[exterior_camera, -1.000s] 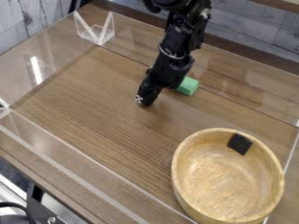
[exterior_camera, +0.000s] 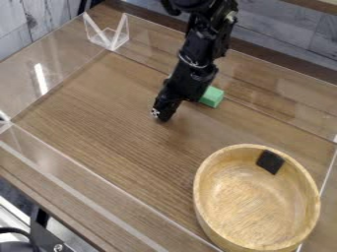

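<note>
The black arm reaches down from the back centre, its gripper low over the wooden table at mid-left of centre, shut. A small light bit shows at the fingertips, too small and dark to tell whether it is a thing or part of the gripper. Just right of the gripper, partly behind the arm, lies a green block.
A large tan bowl with a black object on its rim fills the front right. A clear wire-like holder stands at the back left. The left and centre front of the table are bare.
</note>
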